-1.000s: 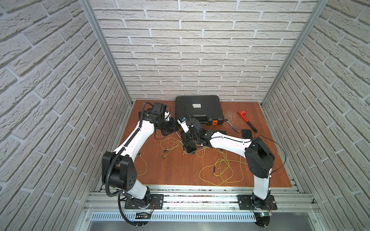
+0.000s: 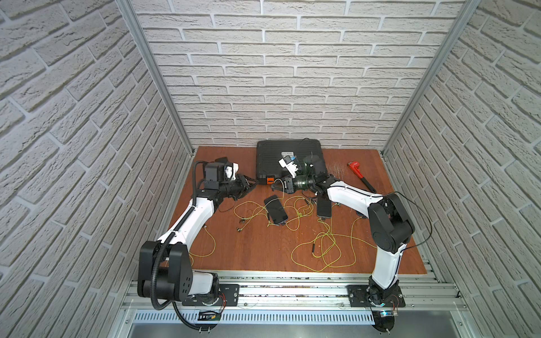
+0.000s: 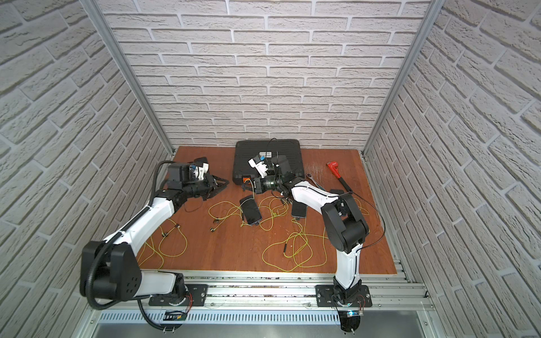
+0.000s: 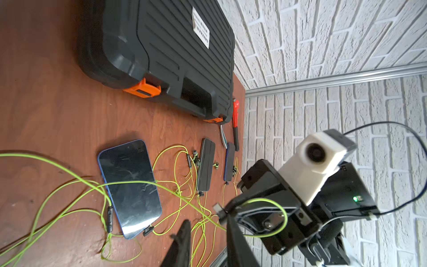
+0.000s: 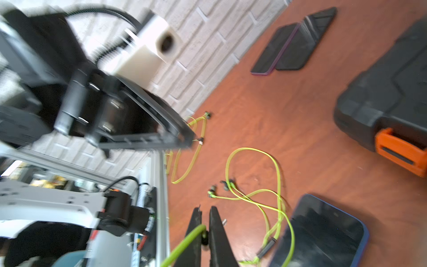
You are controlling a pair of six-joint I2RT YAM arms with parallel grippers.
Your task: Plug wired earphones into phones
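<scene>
A phone with blue edge (image 4: 129, 187) lies on the table among yellow earphone cables (image 2: 248, 217). Above it my right gripper is shut on a thin yellow cable near its black end; the cable loops up from the gripper in the left wrist view. My left gripper faces it from the left, slightly apart; what lies between its fingers is unclear, and it is blurred in the right wrist view. More phones (image 4: 205, 164) lie to the right, with cables beside them.
A black case (image 2: 287, 147) with orange latches stands at the back. A red wrench (image 2: 355, 168) and a metal tool lie at the back right. Two phones lie at the back left. Bare table shows at front centre.
My right gripper has lifted and turned, carrying a loop of yellow cable up. My left gripper has shifted slightly left and down, so the two grippers are farther apart.
</scene>
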